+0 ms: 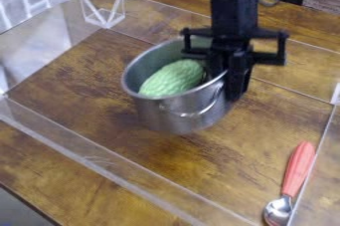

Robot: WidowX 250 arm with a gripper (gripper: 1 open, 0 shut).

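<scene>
A steel pot with a green textured object inside hangs in the middle of the view, tilted slightly. My gripper is at the pot's right rim, its dark body partly over the opening; the fingertips are blurred and largely hidden, and it looks shut at the rim.
An ice cream scoop with a red handle lies at the lower right. Clear plastic walls border the wooden work surface. The left part of the surface is free.
</scene>
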